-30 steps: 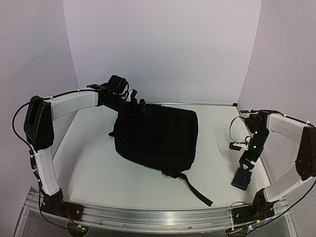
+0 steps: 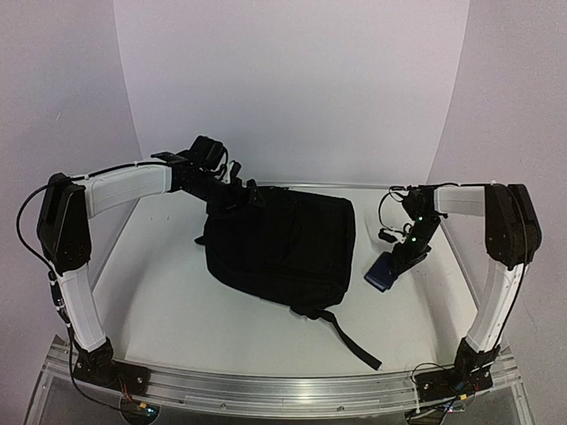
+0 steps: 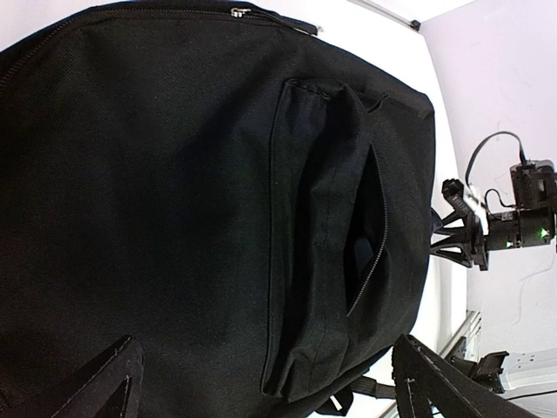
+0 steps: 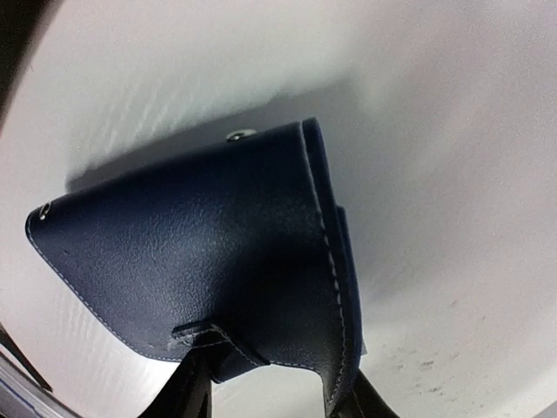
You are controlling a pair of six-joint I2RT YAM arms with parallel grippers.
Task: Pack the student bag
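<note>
The black bag (image 2: pixel 306 252) lies flat in the middle of the table. In the left wrist view its zipped front pocket (image 3: pixel 326 226) gapes a little, with something dark and smooth partly visible inside. My left gripper (image 2: pixel 248 195) hovers over the bag's upper left part; its fingers (image 3: pixel 104 383) are wide apart with only bag fabric in view below. To the right of the bag, a dark blue notebook (image 4: pixel 209 235) with metal snaps is held by my right gripper, its near edge bent between the fingers. From above, the gripper partly hides it.
A black strap (image 2: pixel 350 341) trails from the bag toward the table's front edge. The metal rail (image 2: pixel 283 385) runs along the front. White table is clear left of the bag and at the front right.
My right gripper took hold of the notebook at the front right and has carried it up and leftward, closer to the bag. The left arm has barely moved.
</note>
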